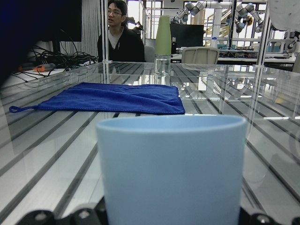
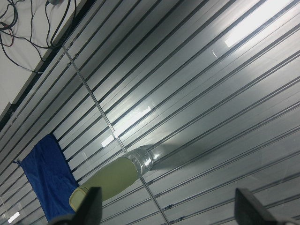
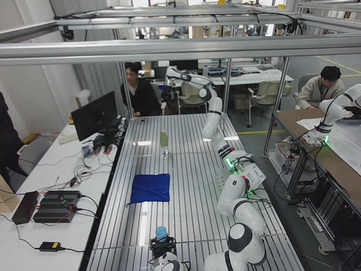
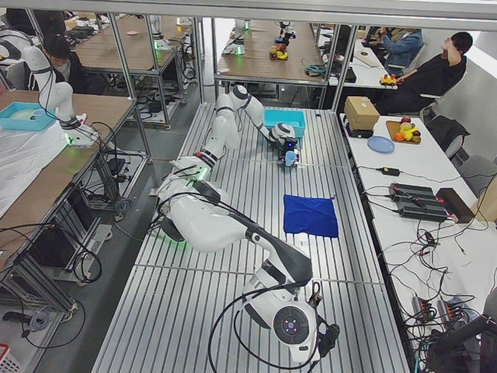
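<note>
A light blue cup point(image 1: 171, 173) fills the lower middle of the left wrist view, held low at the near end of the table between the fingers of my left gripper point(image 3: 162, 244), which is shut on it. A green bottle with a clear base point(image 2: 110, 180) point(image 3: 164, 139) stands on the slatted table beyond the blue cloth point(image 3: 150, 187). My right gripper is raised above the far end, looking down on the bottle, its blurred fingertips wide apart with nothing between them.
A blue bin point(image 4: 284, 118) sits at the table's end by the left arm. The slatted table point(image 3: 197, 186) is mostly clear. The side desk point(image 3: 67, 237) holds power units and cables along the table's edge. People sit beyond the frame.
</note>
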